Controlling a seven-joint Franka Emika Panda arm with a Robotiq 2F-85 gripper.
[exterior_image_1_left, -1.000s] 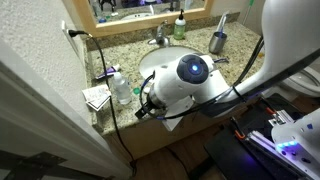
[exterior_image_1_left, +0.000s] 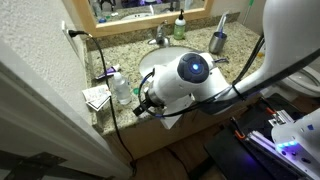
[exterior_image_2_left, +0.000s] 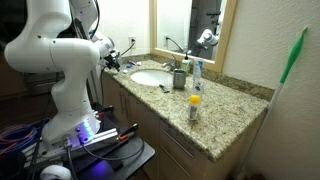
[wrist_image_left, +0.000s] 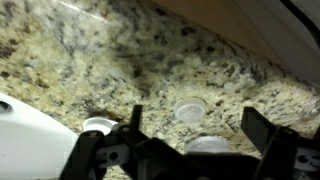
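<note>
My gripper is open over the speckled granite counter (wrist_image_left: 60, 60), its two dark fingers apart. A small pale round cap (wrist_image_left: 190, 110) shows in the gap between them in the wrist view. Just below it is a second whitish round top (wrist_image_left: 207, 145), partly covered by the gripper body. Nothing is gripped. In exterior view 1 the gripper (exterior_image_1_left: 146, 103) is low at the counter's front edge, left of the sink, beside a clear-white bottle (exterior_image_1_left: 122, 89). A bit of green (exterior_image_1_left: 136, 91) shows near the fingers.
The sink (exterior_image_1_left: 158, 66) lies just behind the arm. White papers (exterior_image_1_left: 97, 97) rest left of the bottle. A soap bottle (exterior_image_1_left: 180, 27) and a metal utensil cup (exterior_image_1_left: 217, 43) stand farther back. A yellow-white bottle (exterior_image_2_left: 194, 107) stands on the counter's far end, with bare granite around it.
The arm has shifted only slightly at the counter edge. The bottle, papers and sink items look unmoved.
</note>
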